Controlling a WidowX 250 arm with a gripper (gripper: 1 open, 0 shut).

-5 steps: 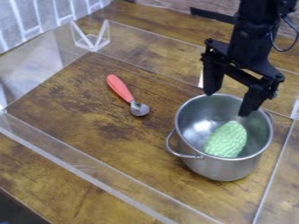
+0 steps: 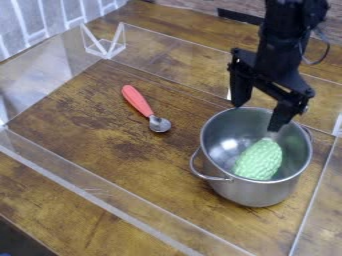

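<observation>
My gripper (image 2: 271, 90), a black body at the upper right, hangs open above a steel pot (image 2: 218, 171) with side handles, its two fingers spread over the pot's far part. Inside the pot lies a light green textured oblong object (image 2: 259, 158). A red-handled utensil (image 2: 139, 101) with a metal round end lies on the wooden table, left of the pot.
The wooden table (image 2: 94, 200) is clear at the front left. Transparent plastic walls run along the left edges. A white wire-like frame (image 2: 104, 45) stands at the back left. A small white item is partly hidden behind my gripper.
My gripper has shifted slightly over the last second, staying above the pot. The pot, green object and red utensil look essentially unmoved.
</observation>
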